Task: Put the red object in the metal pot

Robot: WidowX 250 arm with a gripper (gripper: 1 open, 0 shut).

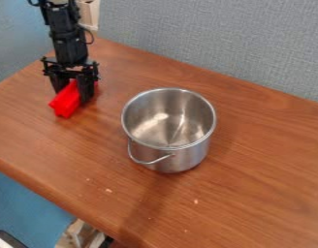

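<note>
The red object (66, 101) rests at the left of the wooden table, its upper part partly covered by my black gripper (74, 85). The gripper comes down over it from above, fingers on either side. Whether the fingers press on it cannot be made out at this size. To the right stands the metal pot (170, 124), upright and open at the top. Its inside looks empty, and a wire handle hangs at its front.
Bare wooden table (266, 184) lies to the right of the pot and in front of it. A grey wall (227, 39) borders the back. The table's front left edge drops off toward a blue area.
</note>
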